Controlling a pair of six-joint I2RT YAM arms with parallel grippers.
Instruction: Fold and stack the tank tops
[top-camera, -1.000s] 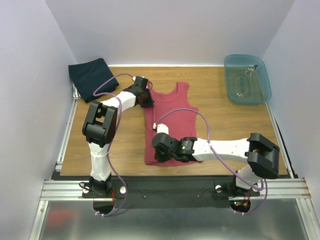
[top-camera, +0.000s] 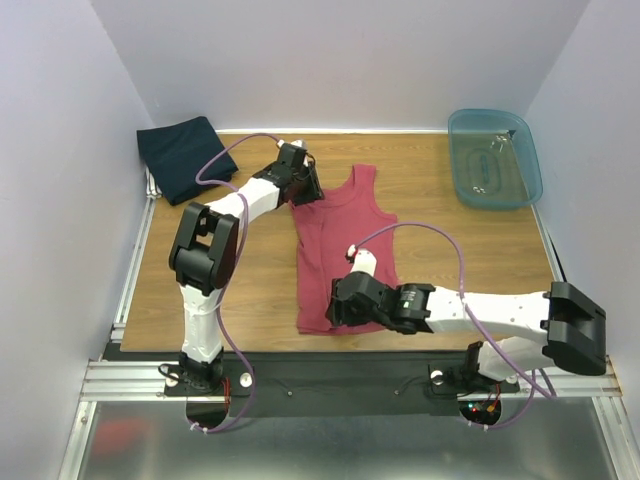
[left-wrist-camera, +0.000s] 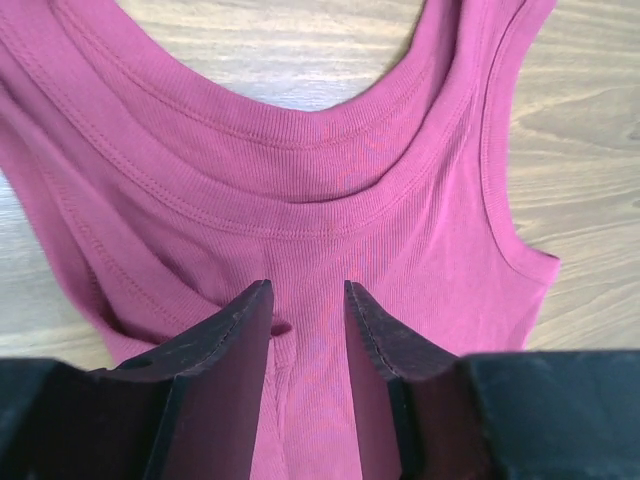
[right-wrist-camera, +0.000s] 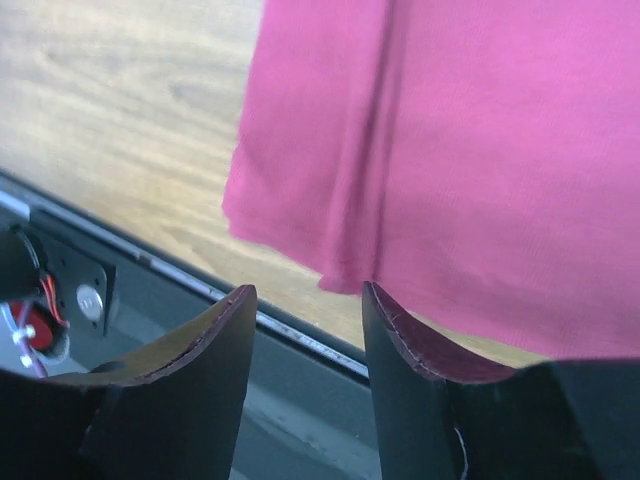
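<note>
A pink tank top (top-camera: 350, 240) lies on the wooden table, its left part creased and folded over lengthwise. My left gripper hangs open above its neckline and straps, with the cloth flat beneath the fingers. My right gripper stands open over the near hem, where the folded strip (right-wrist-camera: 355, 190) ends by the table edge; no cloth is held between its fingers.
A dark folded cloth (top-camera: 185, 160) lies at the back left corner. An empty teal bin (top-camera: 495, 160) sits at the back right. Bare table (top-camera: 170, 310) is clear on both sides of the pink top.
My left gripper has risen slightly toward the back. My right arm has moved right and toward the viewer's side of the top. The pink top's left part shifted a little rightward.
</note>
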